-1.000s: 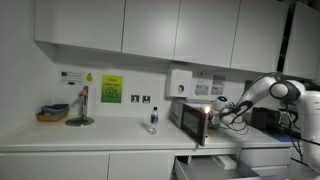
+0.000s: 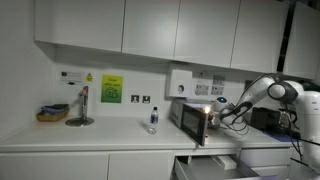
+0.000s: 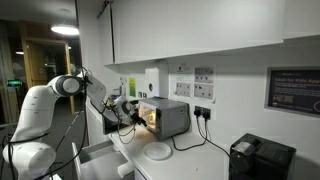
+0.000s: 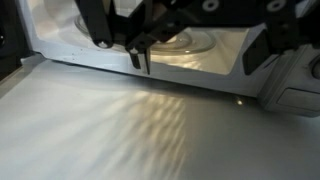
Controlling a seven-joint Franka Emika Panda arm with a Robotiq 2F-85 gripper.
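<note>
A microwave (image 3: 172, 118) stands on the worktop with its door (image 2: 195, 122) swung open and its inside lit. My gripper (image 3: 136, 117) is at the open front of it in exterior view 2. In the wrist view my gripper is open, its dark fingers (image 4: 260, 56) spread apart with nothing visible between them. Past them show the microwave's pale front edge (image 4: 200, 76) and part of a round glass turntable (image 4: 185, 43). The microwave's upper inside is hidden by the gripper.
A white plate (image 3: 157, 151) lies on the worktop beside the microwave, with a black appliance (image 3: 260, 160) farther along. An open drawer (image 3: 100, 160) juts out below the arm. A bottle (image 2: 154, 120) stands left of the microwave door.
My arm has shifted slightly to the left in exterior view 1. The microwave and its open door look the same as before.
</note>
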